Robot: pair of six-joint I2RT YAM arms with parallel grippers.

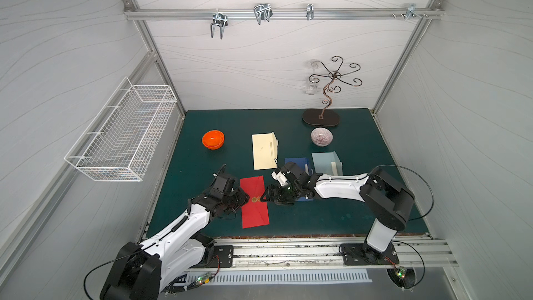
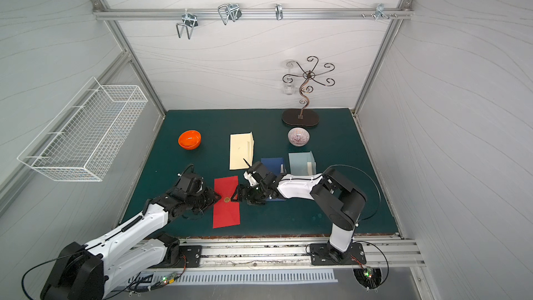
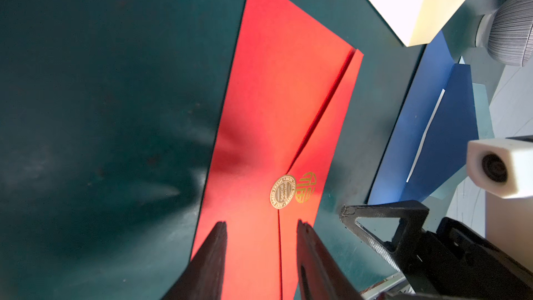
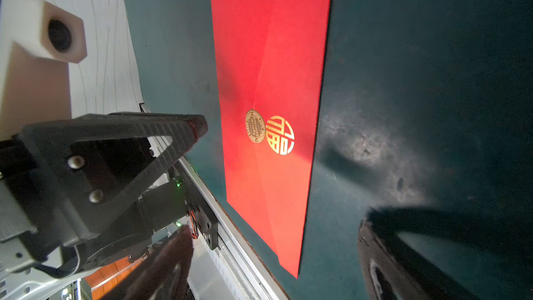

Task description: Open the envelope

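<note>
The red envelope lies flat at the front of the table, between my two grippers. Its long flap is folded over, and a round gold sticker sits across the flap's edge beside a printed gold emblem. A narrow dark gap shows along the flap's far part. My left gripper is over the envelope's left side, its fingers part open with nothing between them. From the right comes my right gripper, wide open and empty, beside the envelope's right edge.
A cream envelope, a blue one and a pale blue one lie behind and to the right. An orange bowl, a glass bowl and a metal stand are farther back.
</note>
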